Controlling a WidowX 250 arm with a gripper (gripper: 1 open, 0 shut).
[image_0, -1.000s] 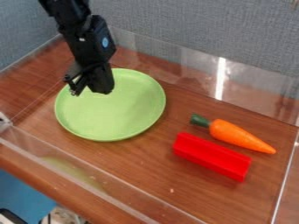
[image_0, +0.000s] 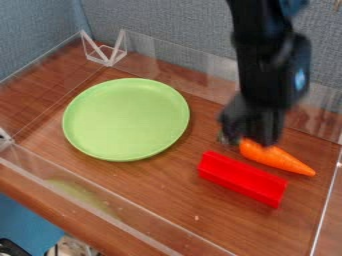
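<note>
My black gripper (image_0: 251, 125), motion-blurred, hangs over the right side of the table just above an orange carrot (image_0: 278, 159), hiding part of its green top; whether the fingers are open or shut is unclear. A red block (image_0: 241, 180) lies in front of the carrot. A round green plate (image_0: 126, 119) lies on the left half of the table, with nothing visible on it.
The wooden table (image_0: 154, 215) has clear edging and corner brackets, one at the back left (image_0: 100, 52). A grey padded wall stands behind. Bare wood shows in front of the plate.
My gripper has swept right from above the green plate to above the carrot. The plate, carrot and red block look unmoved.
</note>
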